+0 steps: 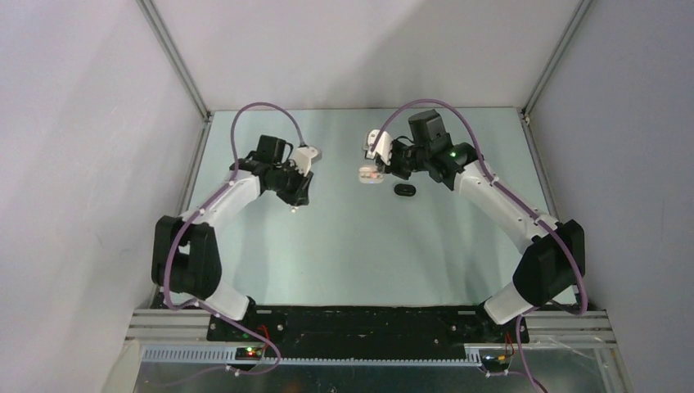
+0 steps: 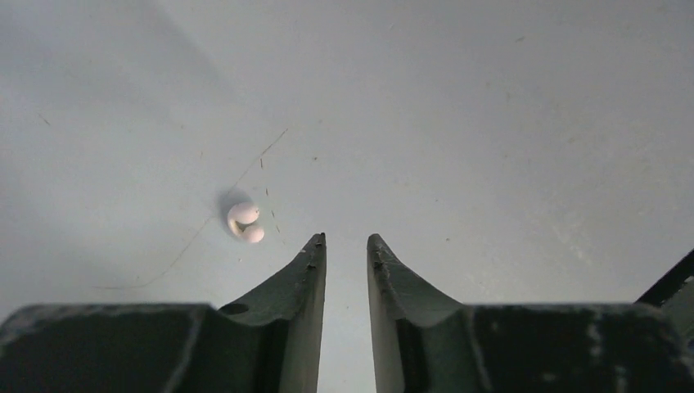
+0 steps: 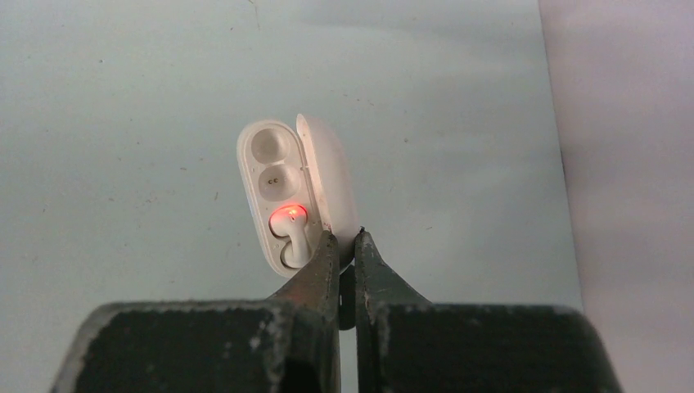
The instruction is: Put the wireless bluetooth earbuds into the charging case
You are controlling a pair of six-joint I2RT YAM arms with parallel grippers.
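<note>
In the right wrist view the white charging case [image 3: 278, 176] has its lid [image 3: 331, 172] raised, and my right gripper is shut on that lid. One earbud [image 3: 295, 233] sits in the case beside a red light; the other pair of hollows is empty. From above, the case [image 1: 371, 174] hangs by the right gripper [image 1: 389, 169]. A second white earbud [image 2: 244, 222] lies on the table, left of and beyond the fingertips of my left gripper, which is partly open and empty. From above, that earbud [image 1: 295, 209] shows just below the left gripper [image 1: 299, 199].
A small black oval object [image 1: 404, 190] lies on the table right of the case. The pale table [image 1: 352, 254] is clear across its middle and front. A wall [image 3: 630, 164] rises beyond the table edge.
</note>
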